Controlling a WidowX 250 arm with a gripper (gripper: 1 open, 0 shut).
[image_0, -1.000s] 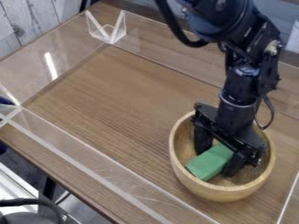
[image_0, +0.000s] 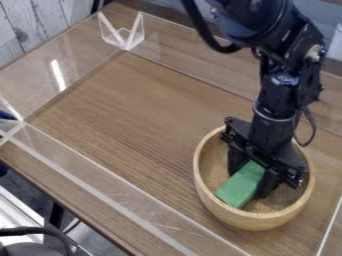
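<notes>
A round wooden bowl (image_0: 218, 200) stands at the right front of the table with a green block (image_0: 241, 183) tilted inside it. My black gripper (image_0: 257, 166) reaches down into the bowl over the block's upper end, shut on it. The fingertips are partly lost among dark parts of the gripper.
The wooden tabletop (image_0: 120, 110) is clear across the middle and left. A clear plastic V-shaped piece (image_0: 120, 32) is at the back left. A clear plastic panel runs along the near left edge, with dark cables beyond it at the bottom left.
The gripper has closed, and the green block has shifted a little inside the bowl. The bowl stays about where it was.
</notes>
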